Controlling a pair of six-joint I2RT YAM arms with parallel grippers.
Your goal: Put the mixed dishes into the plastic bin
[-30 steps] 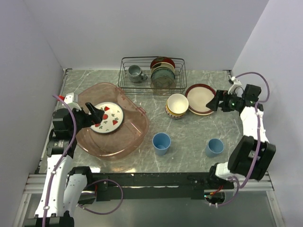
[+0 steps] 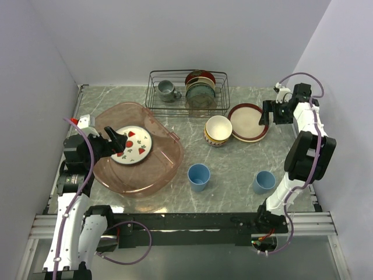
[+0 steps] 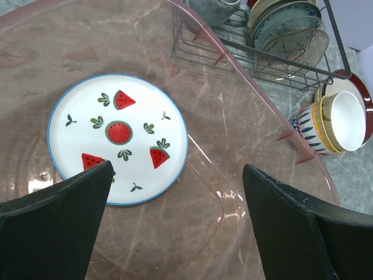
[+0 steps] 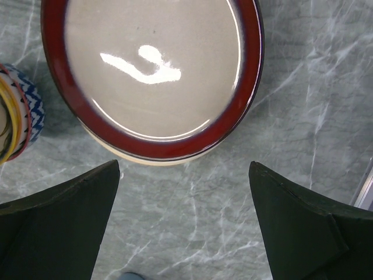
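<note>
A round, see-through brownish plastic bin (image 2: 137, 182) stands on the left of the counter, and in it lies a white plate with watermelon prints (image 3: 140, 99). Over the bin my left gripper (image 2: 115, 139) is open, nothing held. On the right, a plate with a dark red rim (image 2: 247, 122) sits on top of another plate whose pale edge shows beneath. My right gripper (image 2: 266, 114) is open by this plate's right side, its fingers (image 4: 291, 213) apart and empty. Stacked bowls (image 2: 218, 128) stand just left of that plate. Two blue cups, one central (image 2: 199, 177), one right (image 2: 264, 182), stand upright nearer the front.
A black wire rack (image 2: 152, 99) at the back holds a grey-green mug (image 2: 167, 91) and several upright plates (image 2: 200, 95). Walls close in on both sides. Bare counter (image 2: 233, 166) lies between the blue cups and the bowls.
My right gripper has shifted slightly toward the back of the counter and turned, staying open beside the red-rimmed plate. The left arm and the dishes look unmoved.
</note>
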